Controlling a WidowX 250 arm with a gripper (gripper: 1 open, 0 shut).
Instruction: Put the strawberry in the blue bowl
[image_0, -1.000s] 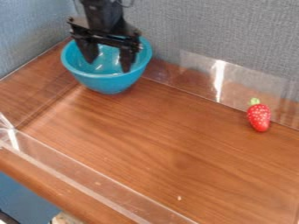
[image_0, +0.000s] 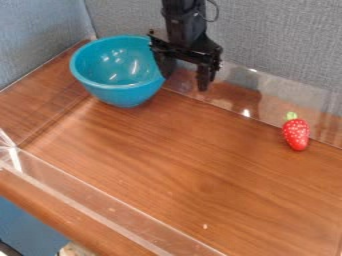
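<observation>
The red strawberry (image_0: 295, 133), green leaves toward the back, lies on the wooden table at the far right, well away from the bowl. The blue bowl (image_0: 120, 88) stands upright at the back left, and no strawberry shows in it. My black gripper (image_0: 185, 73) hangs at the bowl's right rim, its fingers spread open with nothing between them. One finger overlaps the rim in this view; whether it touches cannot be told.
A clear low barrier (image_0: 254, 95) runs along the back, and another clear strip (image_0: 80, 195) lines the front left edge. Grey panels (image_0: 287, 40) stand behind. The middle of the wooden table (image_0: 174, 160) is bare.
From over the bowl, my gripper has moved right to the bowl's right rim, still open. Bowl and strawberry have stayed in place.
</observation>
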